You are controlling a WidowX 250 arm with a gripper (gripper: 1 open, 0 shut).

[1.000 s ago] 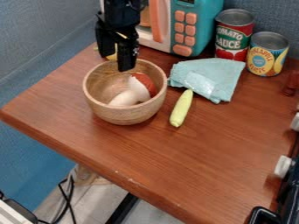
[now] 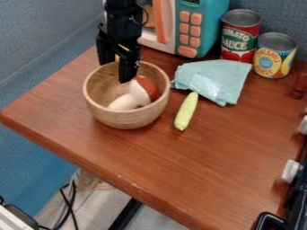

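Note:
My black gripper (image 2: 118, 56) hangs at the rim of a wooden bowl (image 2: 103, 108), over its back left part; whether its fingers are open or shut is hard to tell. Inside the bowl lies a toy mushroom with a white stem (image 2: 124, 102) and a red cap (image 2: 143, 89). A pale yellow corn-like item (image 2: 186, 111) lies right of the bowl, beside a light blue cloth (image 2: 214, 77).
A teal toy microwave (image 2: 192, 27) stands behind. A tomato sauce can (image 2: 240, 36), a yellow can (image 2: 275, 56) and a small red bottle (image 2: 300, 86) are at back right. Black objects (image 2: 276, 220) line the right edge. The front table is clear.
My gripper has moved down toward the bowl and slightly left. The toy mushroom inside the bowl has shifted slightly.

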